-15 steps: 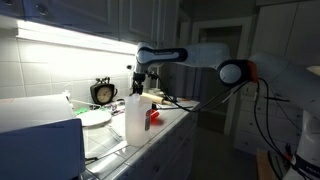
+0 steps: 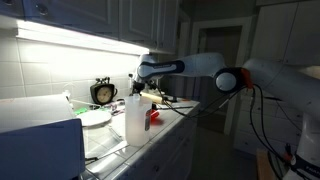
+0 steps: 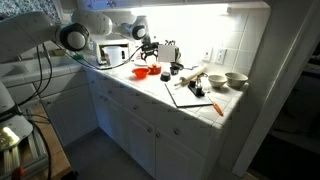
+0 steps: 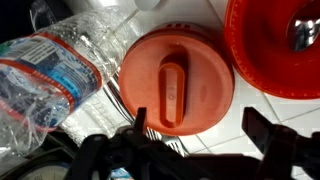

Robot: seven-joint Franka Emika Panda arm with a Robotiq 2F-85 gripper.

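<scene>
In the wrist view a round orange-red lid (image 4: 205, 85) with a raised bar handle (image 4: 172, 92) lies flat below my gripper. The fingers are open, one dark finger (image 4: 108, 157) on either side, with the handle a little ahead of the gap and nothing held. Exterior view 2 shows the gripper (image 3: 149, 47) above the counter's back part, over the red things there. How much height separates the fingertips from the lid cannot be told.
A red bowl (image 4: 248, 55) with a metal spoon (image 4: 303, 30) adjoins the lid's right side. A clear labelled bottle (image 4: 60, 75) lies on its side close on the left. Farther along the counter are a black tray (image 3: 188, 96) and several pale bowls (image 3: 236, 79).
In exterior view 1 the arm has come down, and the gripper has shifted slightly right and lower toward the counter. The counter's objects look unmoved.
</scene>
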